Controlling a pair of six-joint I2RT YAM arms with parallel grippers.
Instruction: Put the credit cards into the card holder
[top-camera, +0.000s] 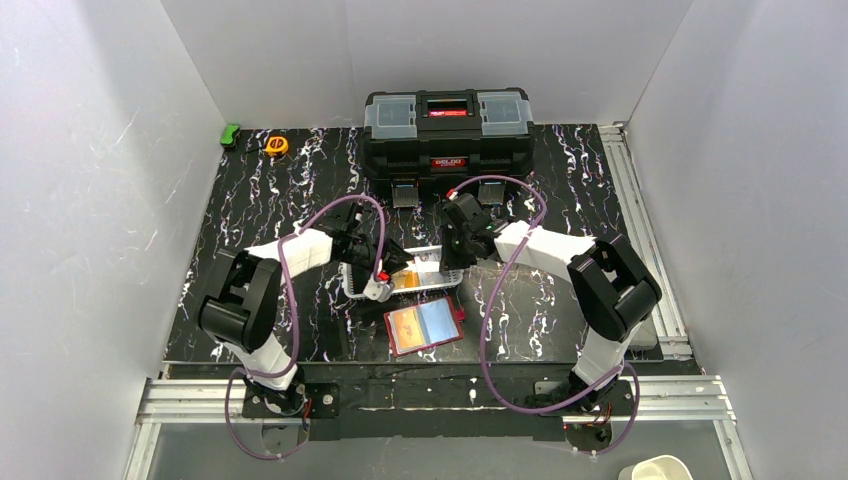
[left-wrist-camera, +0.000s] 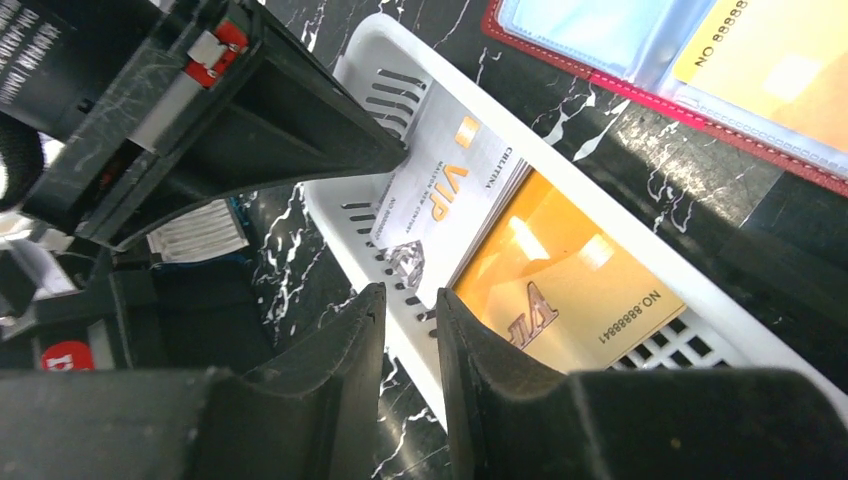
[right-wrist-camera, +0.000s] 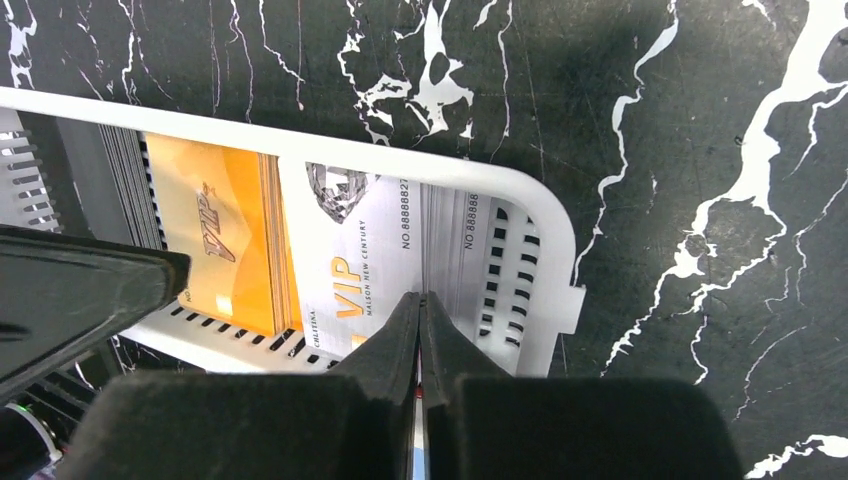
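Observation:
A white tray (right-wrist-camera: 470, 175) holds card stacks, with a white VIP card (right-wrist-camera: 345, 270) leaning beside an orange VIP card (right-wrist-camera: 205, 225). The open card holder (top-camera: 424, 325) has a red border and lies in front of the tray, an orange card in its left side. My right gripper has its fingers almost together at the white card's edge; whether they pinch it cannot be told. My left gripper is over the tray, slightly open, with a narrow empty gap between its fingertips, close to the white and orange cards.
A black toolbox (top-camera: 447, 135) stands behind the tray. An orange tape roll (top-camera: 277, 146) and a green item (top-camera: 230, 135) sit at the far left. The arms come close together over the tray. The marble table at the right is clear.

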